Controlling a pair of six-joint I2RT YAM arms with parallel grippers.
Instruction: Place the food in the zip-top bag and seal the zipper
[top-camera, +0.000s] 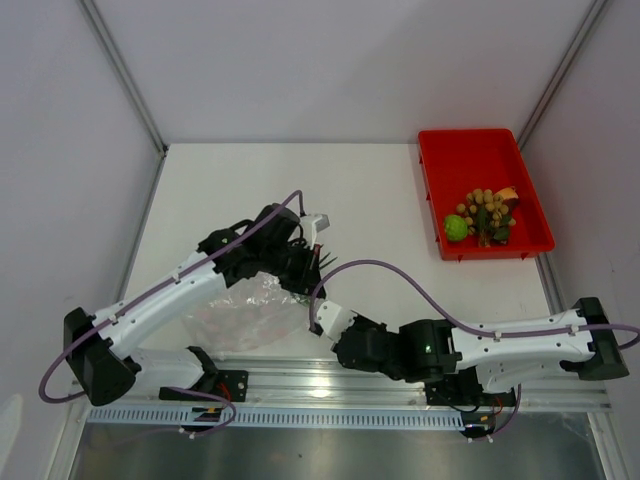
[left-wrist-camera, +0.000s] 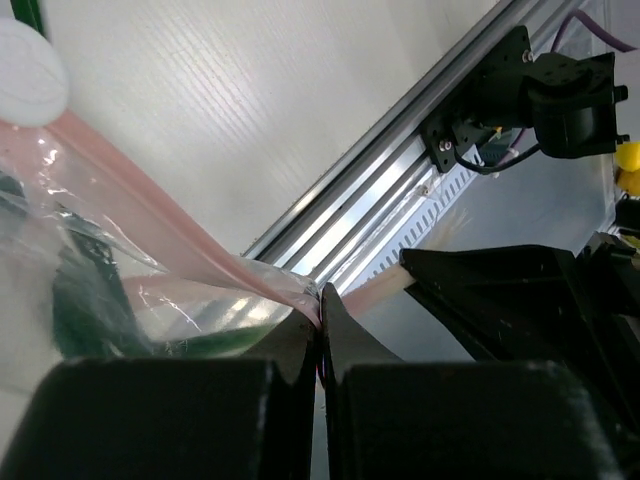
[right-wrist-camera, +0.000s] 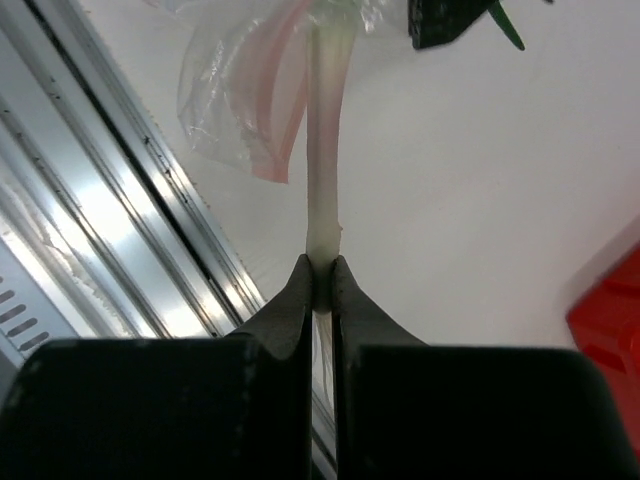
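Note:
The clear zip top bag (top-camera: 255, 315) lies at the table's front left, with a pink zipper strip (left-wrist-camera: 150, 200) along its mouth. Dark green shapes (left-wrist-camera: 90, 290) show through its film in the left wrist view. A white round thing (left-wrist-camera: 30, 72) is at that view's left edge. My left gripper is shut on the bag at the end of the pink strip. Close by, my right gripper is shut on the white root end of a green onion, its green leaves in the bag. In the top view, the arms hide both fingertips.
At the back right stands a red basket (top-camera: 470, 165) holding a green ball-shaped vegetable (top-camera: 456, 228), a yellowish bunch (top-camera: 487, 212) and an orange piece (top-camera: 508, 194). Behind the arms, the white table (top-camera: 290, 175) is bare. A metal rail (top-camera: 320, 380) runs along the front.

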